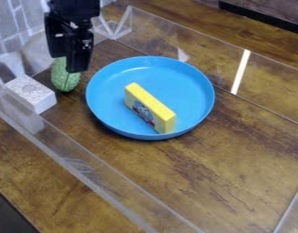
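My gripper (68, 56) hangs at the upper left, dark, its fingers pointing down over a green oval object (66, 80). Whether anything sits between the fingertips is hard to make out, though the green thing appears to rest on the table beneath them. A blue plate (188, 89) lies in the middle, with a yellow box (151, 106) with a printed side lying on it.
A white block (31, 94) is at the left, by clear plastic walls. The wooden table (224, 182) is clear to the right and front of the plate.
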